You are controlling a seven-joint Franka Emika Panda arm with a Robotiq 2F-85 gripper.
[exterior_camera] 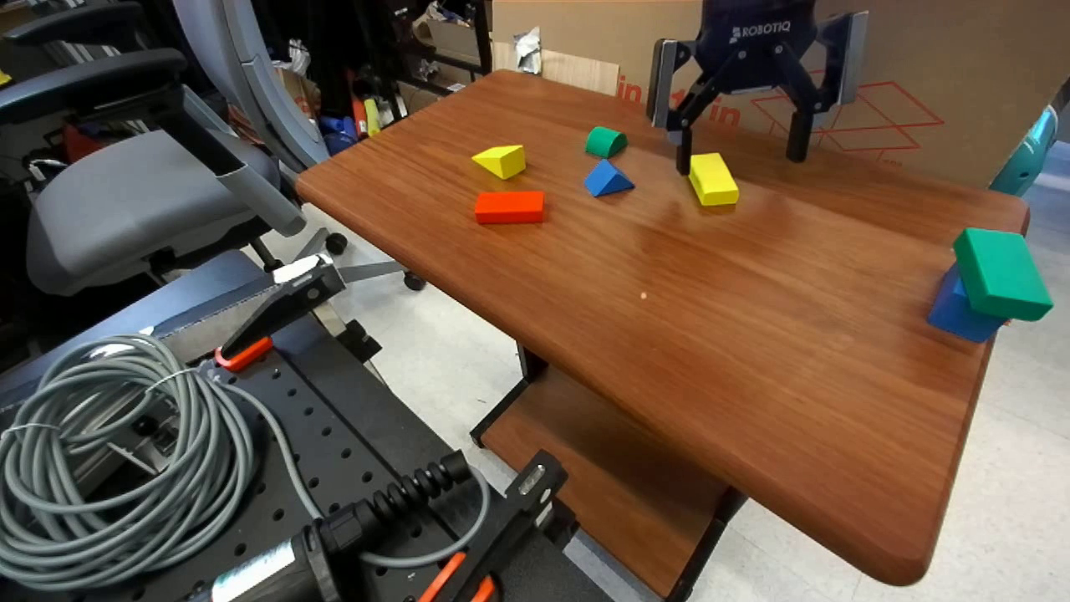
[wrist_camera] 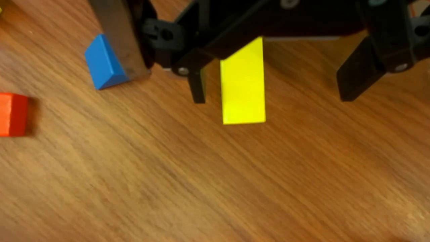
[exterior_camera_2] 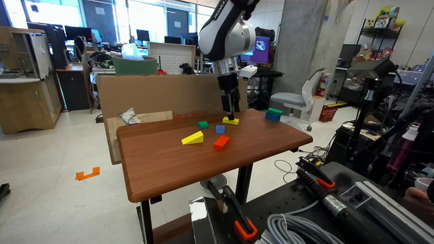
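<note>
A yellow rectangular block (exterior_camera: 713,180) lies flat toward the back of the wooden table. My gripper (exterior_camera: 741,152) is low over it, fingers wide apart with nothing held. In the wrist view the yellow block (wrist_camera: 243,86) shows between the two fingers, closer to the left one; its far end is hidden behind the gripper body. A blue triangular block (exterior_camera: 608,179), a green half-round block (exterior_camera: 606,141), a yellow wedge (exterior_camera: 501,160) and a red block (exterior_camera: 509,206) sit to the left in exterior view 1.
At the table's right edge a green block (exterior_camera: 1003,272) rests on a blue block (exterior_camera: 960,307). Cardboard (exterior_camera_2: 154,93) stands upright behind the table. The front and middle of the tabletop (exterior_camera: 762,381) are clear.
</note>
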